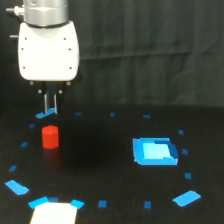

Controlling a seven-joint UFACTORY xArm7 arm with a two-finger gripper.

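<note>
A red block [50,137] sits on the black table at the left. Above it, slightly to the right, hangs my white gripper [51,104], its two thin fingers a little apart with nothing visible between them. A blue square [139,150] with a white middle lies at the centre right of the table.
Small blue tape pieces mark the table [105,180] around these things. A light cream patch [54,213] shows at the bottom left edge. The table between the red block and the blue square is clear.
</note>
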